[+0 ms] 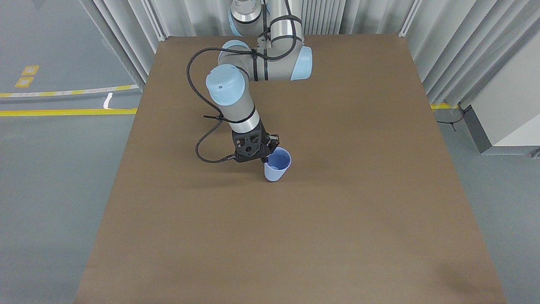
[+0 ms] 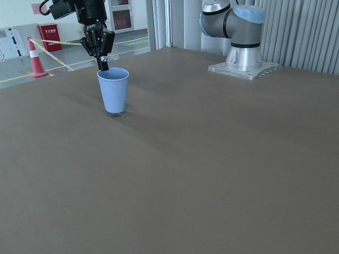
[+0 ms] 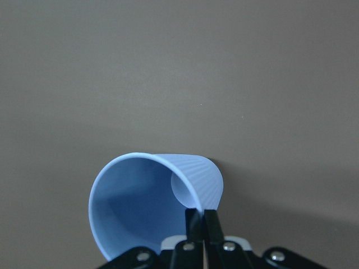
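Note:
A pale blue plastic cup (image 1: 274,172) stands upright, slightly above or on the tabletop, in the middle of the table in the front view. The same cup (image 2: 113,92) is in the left view, and the cup (image 3: 137,207) fills the lower middle of the wrist view. My gripper is shut on the cup's rim, its black fingertips meeting at that edge. In the left view the gripper (image 2: 103,66) points down at the cup's rim. Whether the cup's base touches the table is hard to tell.
The brown table (image 1: 354,213) is otherwise bare around the cup. The robot's base (image 2: 243,69) stands at the table's back in the left view. Curtains and floor lie beyond the table edges.

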